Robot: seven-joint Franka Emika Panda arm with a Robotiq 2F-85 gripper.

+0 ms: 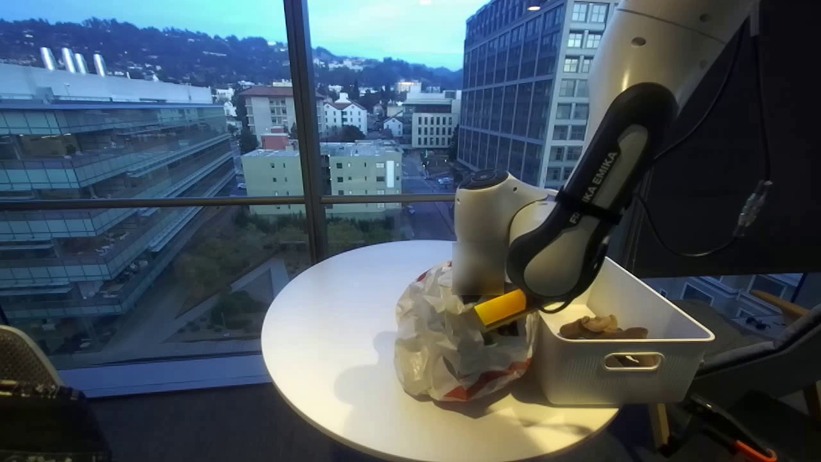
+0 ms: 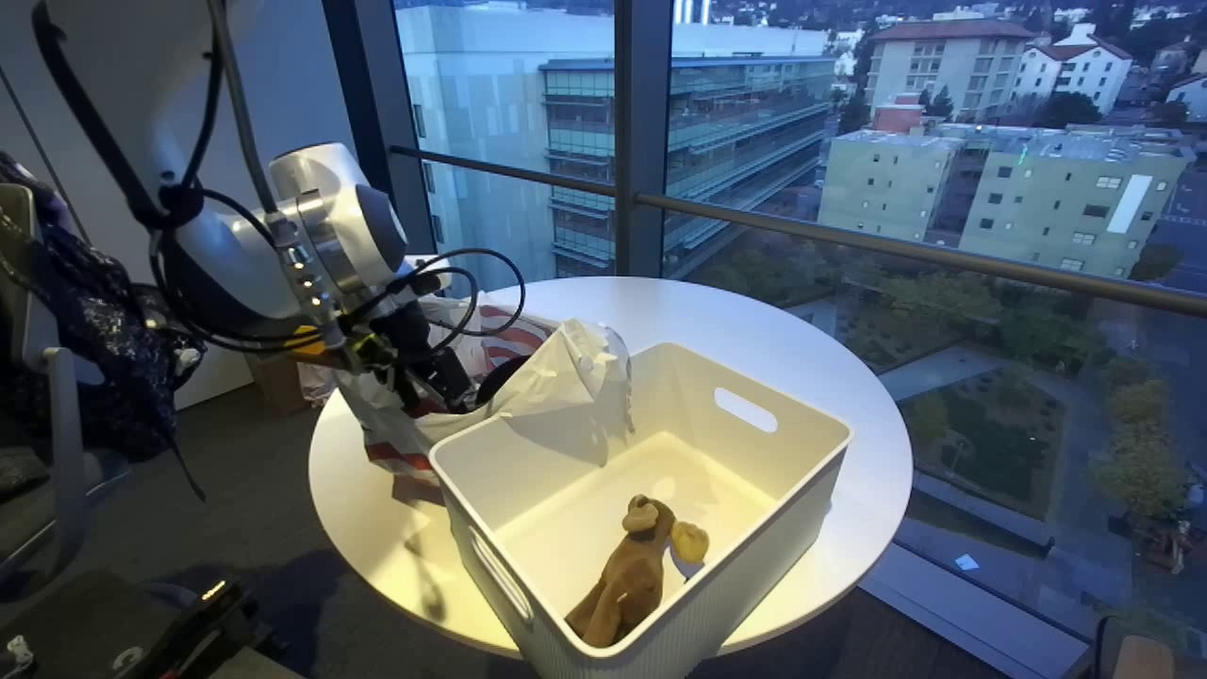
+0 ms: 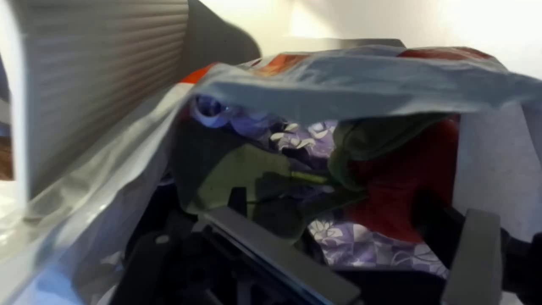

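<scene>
A white plastic bag with red markings stands on the round table, its mouth spread open. My gripper reaches down into that mouth, with its fingers apart and no object visibly held. Within the bag, the wrist view shows a dark green soft item, a red item and purple floral cloth. These lie in shadow, and their full shapes are hidden. A brown plush toy rests in the white bin beside the bag.
The bin's wall rises close beside the bag. White tabletop is bare to the bag's left in exterior view 1. Large windows stand behind the table. Cables loop around the wrist.
</scene>
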